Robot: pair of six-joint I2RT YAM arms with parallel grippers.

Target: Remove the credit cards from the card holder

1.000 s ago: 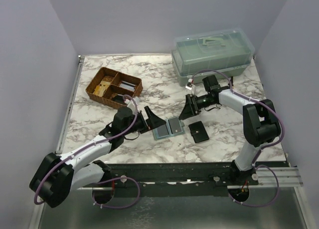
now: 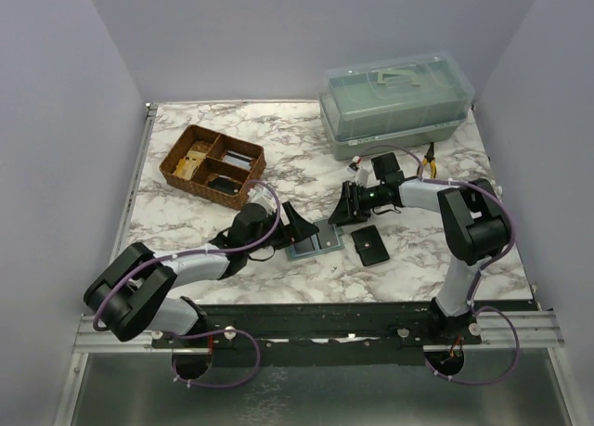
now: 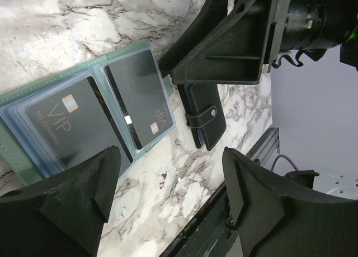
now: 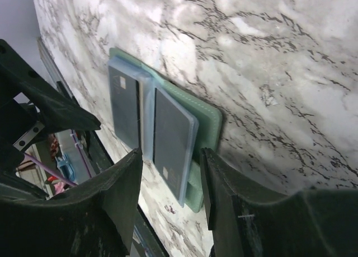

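An open card holder (image 2: 328, 243) lies flat in the middle, with grey VIP cards (image 3: 72, 128) in clear sleeves on both sides, seen clearly in the left wrist view. My left gripper hangs over the holder's left part, fingers apart with nothing between them. My right gripper is over the holder's right end, its fingertips apart near the edge of the sleeved card (image 4: 170, 134), which shows between them.
A closed black card holder (image 2: 369, 245) lies to the right. A wicker divided basket (image 2: 195, 138) stands back left, a clear lidded plastic box (image 2: 390, 101) back right. Marble shows free in front.
My left gripper has moved right and back, closer over the card holder. My right gripper has shifted slightly toward the holder's right part.
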